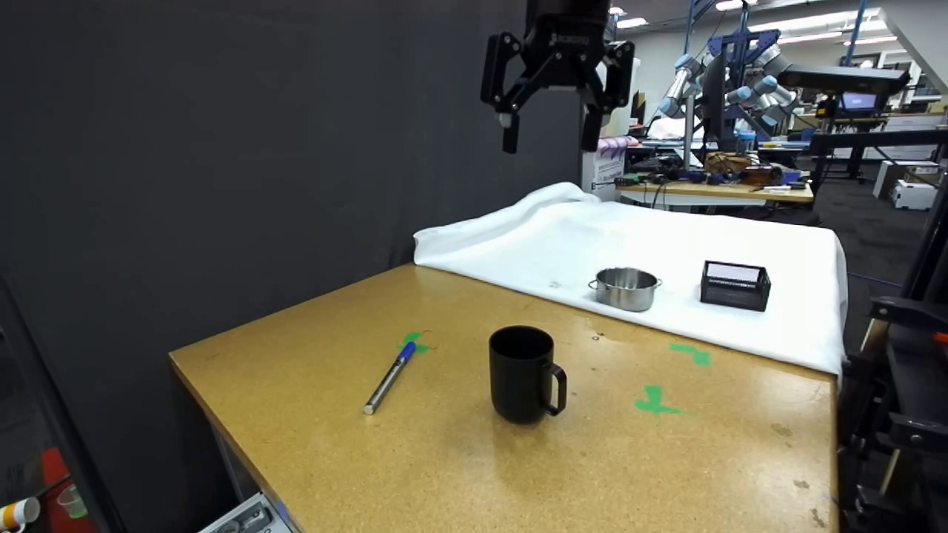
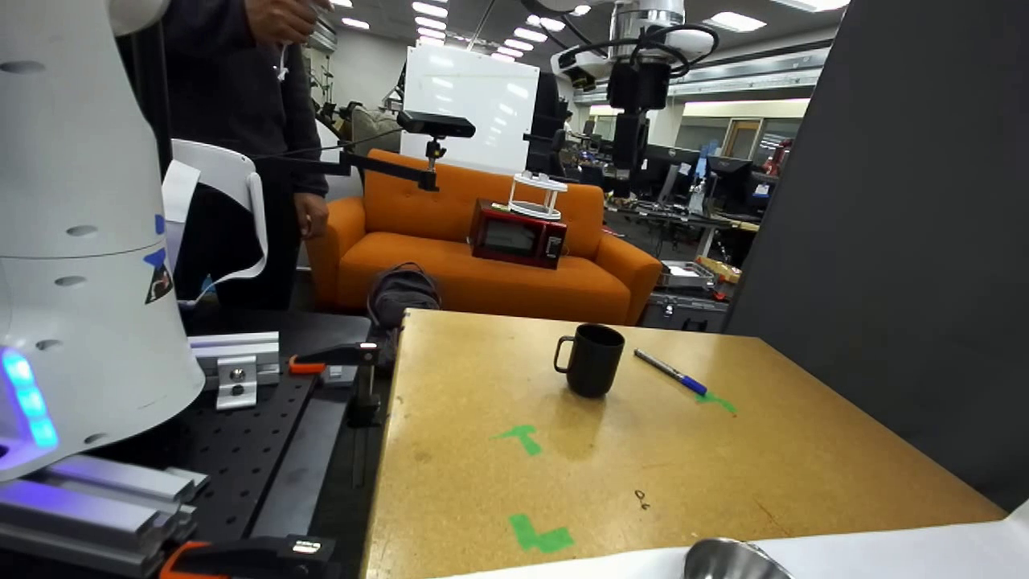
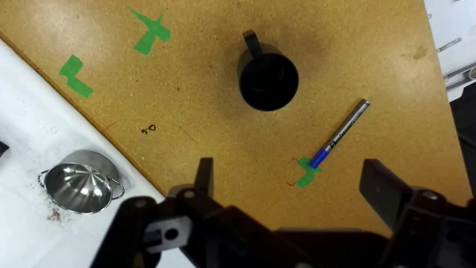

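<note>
My gripper (image 1: 551,142) hangs high above the table, open, with empty air between its fingers. In the wrist view its two dark fingertips (image 3: 205,176) are spread wide apart. A black mug (image 1: 522,373) stands upright on the wooden table, its handle to the right in exterior view 1; its inside looks dark in the wrist view. Beside it lies a silver marker with a blue cap (image 3: 340,134), the cap end touching a green tape mark (image 3: 308,172). Nothing touches the gripper.
A steel pot with two handles (image 1: 626,289) and a black mesh box (image 1: 735,285) sit on the white cloth (image 1: 569,232). More green tape (image 1: 655,400) marks the table. A dark partition (image 1: 293,133) rises along one side. The tabletop around the mug is mostly clear.
</note>
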